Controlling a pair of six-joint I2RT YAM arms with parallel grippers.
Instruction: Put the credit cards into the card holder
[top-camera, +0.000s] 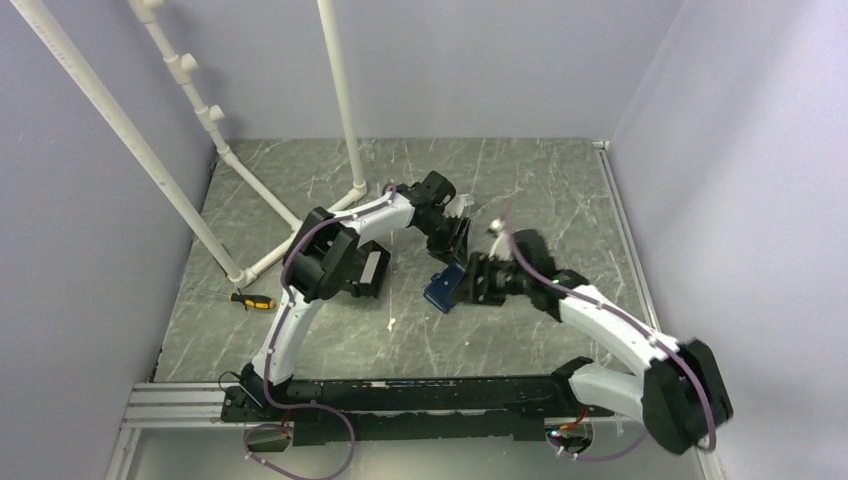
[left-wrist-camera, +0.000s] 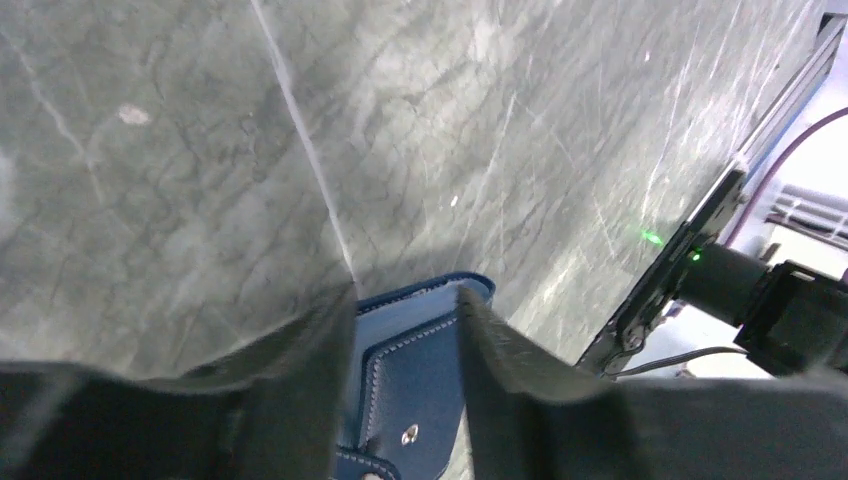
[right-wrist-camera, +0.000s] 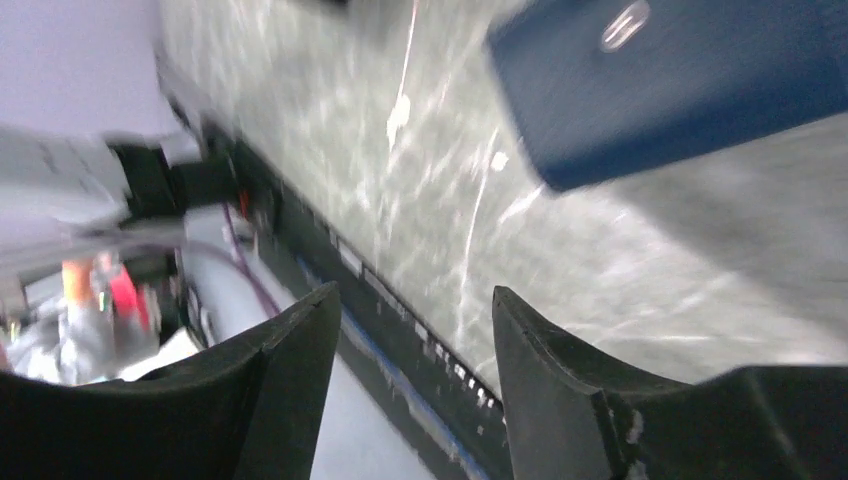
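Observation:
The card holder (top-camera: 441, 290), dark blue with pale stitching, lies near the middle of the table. Over its far end is my left gripper (top-camera: 449, 250). In the left wrist view, parts of the holder (left-wrist-camera: 415, 390) show between and below the fingertips of my left gripper, which stand apart; contact is unclear. My right gripper (top-camera: 474, 285), blurred in the top view, is at the holder's right side. The right wrist view shows my right gripper open and empty, with the blue holder (right-wrist-camera: 670, 90) beyond its fingers. No card can be made out.
A black box (top-camera: 372, 270) stands left of the holder, partly under my left arm. A yellow and black screwdriver (top-camera: 253, 300) lies at the far left. White pipes (top-camera: 345, 110) rise behind. Bare table (top-camera: 540, 180) extends at the back right.

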